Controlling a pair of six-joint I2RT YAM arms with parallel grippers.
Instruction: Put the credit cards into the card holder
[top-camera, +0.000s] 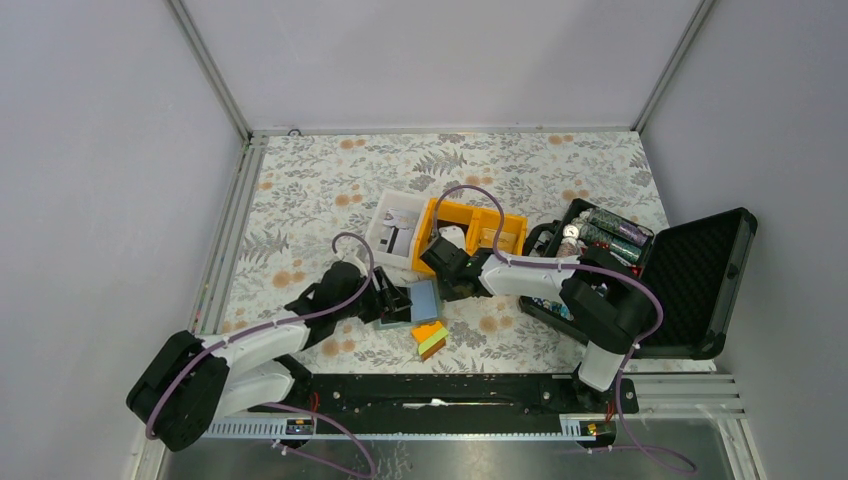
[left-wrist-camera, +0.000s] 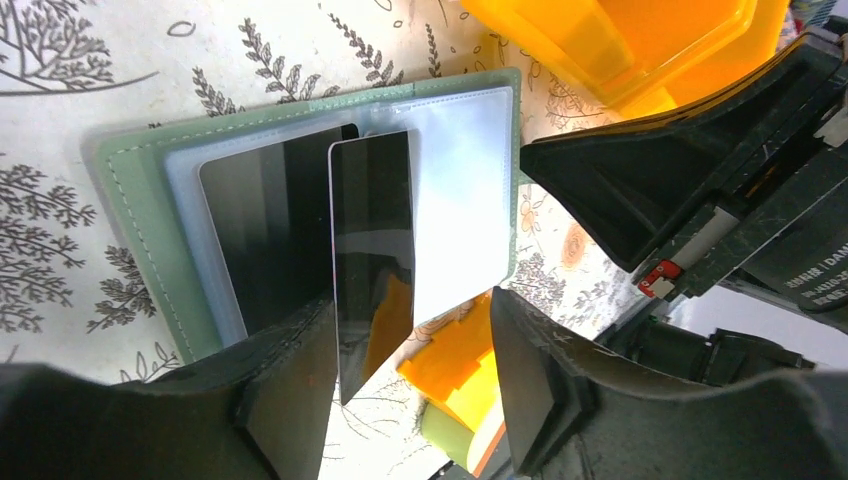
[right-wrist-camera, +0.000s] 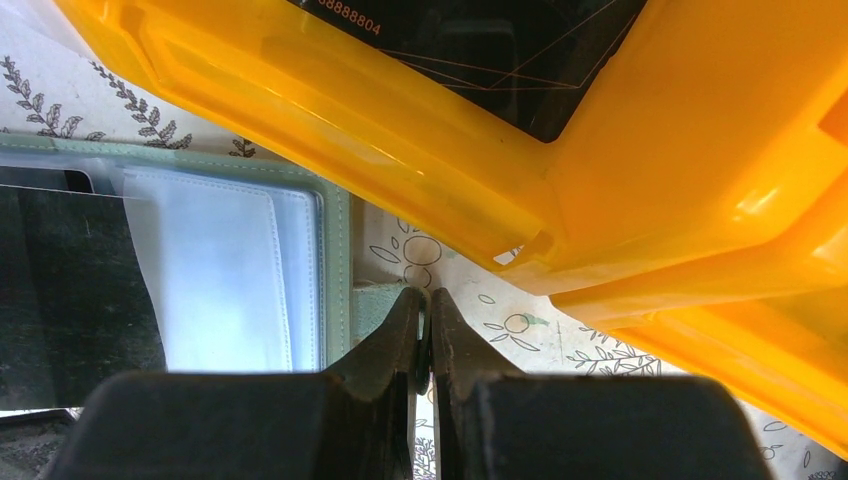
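The green card holder lies open on the table, with clear sleeves and a dark card in it. A second dark card lies over that, partly raised at its lower end. Above it my left gripper stands open, fingers either side of the card's lower part, apparently not closed on it. My right gripper is shut on the holder's green strap at its right side.
A yellow tray with a dark card inside and a white tray stand behind. An open black case fills the right. Small orange blocks lie in front of the holder.
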